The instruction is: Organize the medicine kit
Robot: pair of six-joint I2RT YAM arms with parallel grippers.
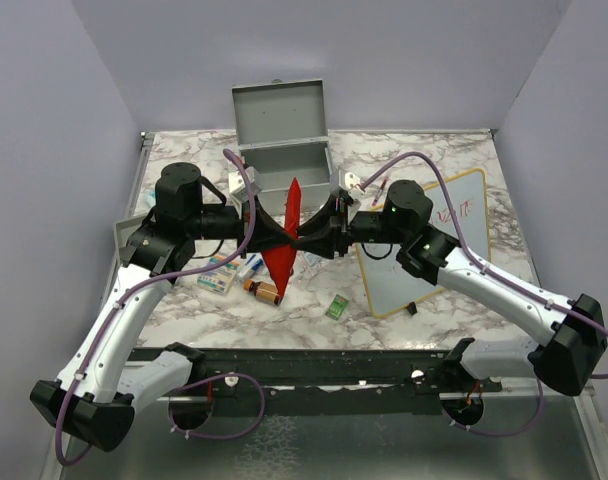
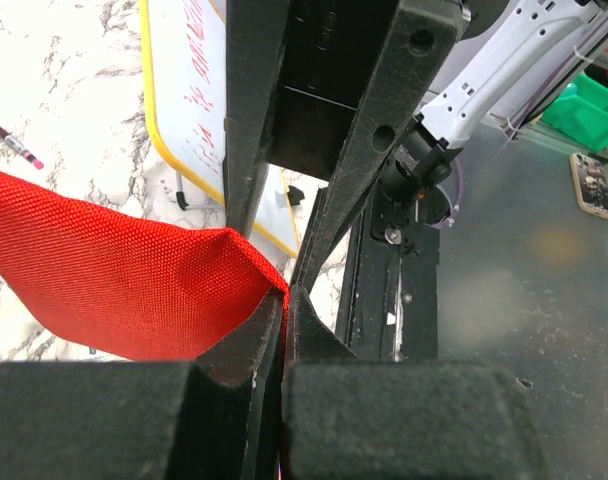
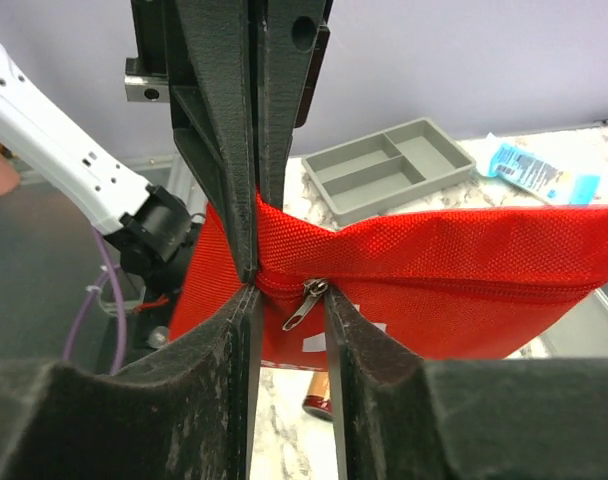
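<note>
A red fabric pouch hangs between my two grippers above the table's middle. My left gripper is shut on its edge, seen at the bottom of the left wrist view. My right gripper is at the pouch from the other side; in the right wrist view its fingertips are around the top edge beside a metal zipper pull, and how closed they are is hard to tell. A brown bottle lies below the pouch.
An open grey case stands at the back. A white board with yellow edge lies right. A small green box, flat packs and a divided grey tray lie around.
</note>
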